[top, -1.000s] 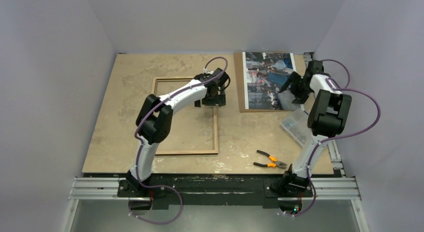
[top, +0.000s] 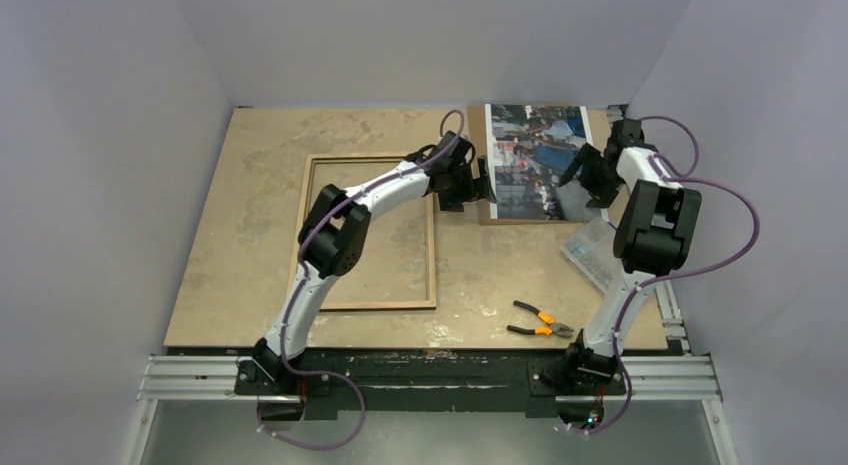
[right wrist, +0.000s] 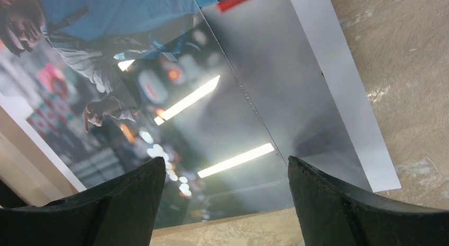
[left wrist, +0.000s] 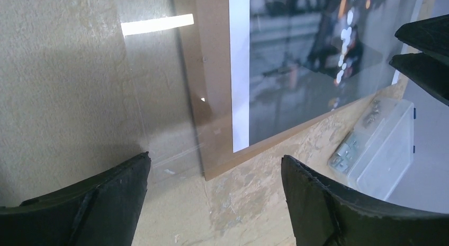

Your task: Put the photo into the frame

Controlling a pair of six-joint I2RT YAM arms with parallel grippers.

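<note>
The photo (top: 530,160) lies on a brown board (top: 482,135) at the back right, with a clear sheet (left wrist: 159,98) visible beside the board's left edge in the left wrist view. The empty wooden frame (top: 431,270) lies left of center. My left gripper (top: 470,188) hangs at the board's left edge, fingers apart with nothing seen between them. My right gripper (top: 585,180) is open over the photo's right side; in the right wrist view its fingers are wide apart above the glossy surface.
Pliers (top: 540,325) lie at the front right. A clear plastic box (top: 585,255) sits under the right arm, near the right edge. The table's left side and front middle are clear.
My left gripper has moved right from above the frame's back right corner to the left edge of the photo's board. The right arm is almost unchanged.
</note>
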